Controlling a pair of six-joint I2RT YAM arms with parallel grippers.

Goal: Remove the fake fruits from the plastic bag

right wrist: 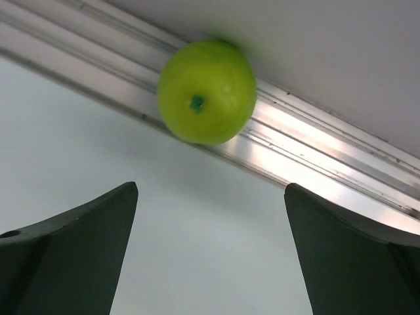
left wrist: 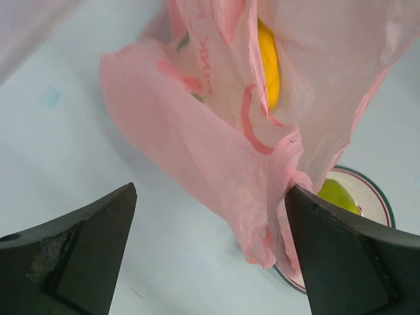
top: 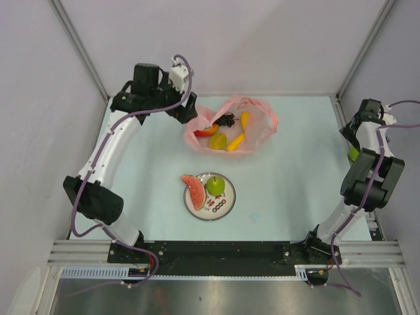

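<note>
The pink plastic bag (top: 259,134) lies at the back centre, holding a yellow-green fruit (top: 218,141), bananas (top: 236,142), dark grapes (top: 226,119) and a red-orange fruit (top: 207,130). My open left gripper (top: 185,111) is at the bag's left corner; in the left wrist view pink plastic (left wrist: 216,151) stretches to its right finger (left wrist: 348,262). My open right gripper (top: 357,134) is at the far right, above a green apple (right wrist: 205,92) resting on the metal rail (right wrist: 308,147) at the table's edge, nothing between its fingers.
A plate (top: 220,209) with a watermelon slice (top: 195,192) and a green apple (top: 215,186) stands front centre. The table (top: 295,164) is clear between the bag and the right edge, with walls along the sides and back.
</note>
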